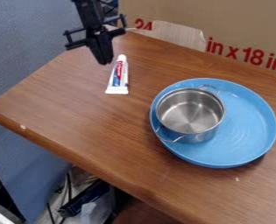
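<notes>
My black gripper [102, 52] hangs over the back-left of the wooden table, above and a little left of a white toothpaste tube [117, 75] with red and blue print, apart from it. Whether the fingers are open or shut is unclear at this size. A steel pot [190, 112] with wire handles stands on a blue plate [250, 132] on the right.
Cardboard [229, 22] with red printed lettering stands behind the table [75, 122]. The middle and left of the tabletop are otherwise clear. Cables and clutter lie below the near left edge.
</notes>
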